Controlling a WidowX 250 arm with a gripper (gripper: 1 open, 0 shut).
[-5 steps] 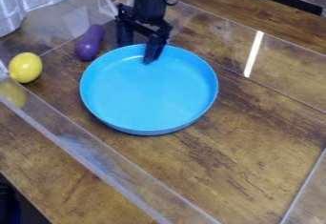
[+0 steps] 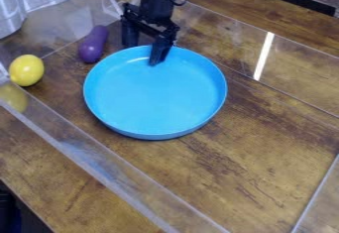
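My black gripper [image 2: 149, 31] reaches down from the top of the camera view, just behind a round blue plate [image 2: 155, 93], its fingers near or over the plate's back rim. Whether it is open or shut is unclear at this size, and nothing held can be made out. A purple eggplant-like object [image 2: 93, 43] lies left of the gripper, beside the plate. A yellow oval object [image 2: 27, 68] lies further left, near the clear wall.
A wooden tabletop [image 2: 239, 168] surrounds the plate, with free room to the right and front. Clear plastic edges run along the left and right, and pale material fills the top-left corner.
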